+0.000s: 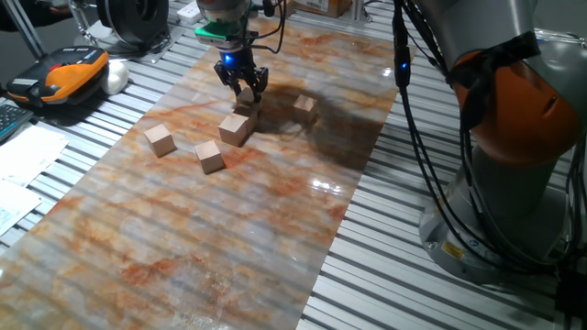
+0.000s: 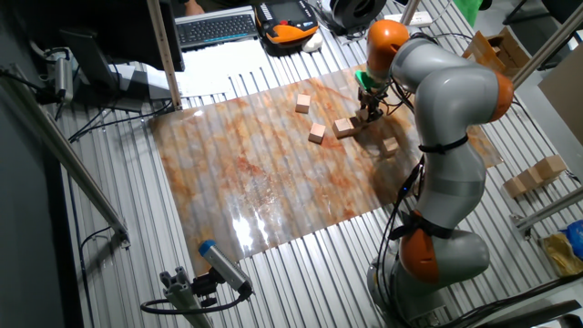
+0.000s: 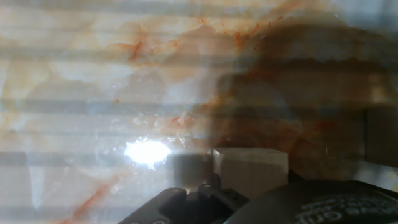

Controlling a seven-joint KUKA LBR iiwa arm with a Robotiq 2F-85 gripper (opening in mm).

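Note:
At the far end of the marbled sheet, my gripper (image 1: 246, 90) points down at a wooden cube (image 1: 245, 95), which shows between its fingers. Whether the fingers press on that cube or stand apart from it cannot be told. Right in front is another wooden cube (image 1: 234, 129), close to or touching the wood under the gripper. Two more cubes lie nearer the camera, a left one (image 1: 160, 140) and a middle one (image 1: 209, 157). One cube (image 1: 304, 109) sits right of the gripper, in shadow. In the wrist view a pale block (image 3: 251, 171) appears beside the dark fingers (image 3: 166, 208).
The near part of the marbled sheet (image 1: 183, 257) is bare. An orange-and-black teach pendant (image 1: 60, 77) and a white round object (image 1: 116, 77) lie beyond its left edge. More wooden blocks (image 2: 536, 176) stand off the sheet at right. A camera on a stand (image 2: 224, 266) is at the front.

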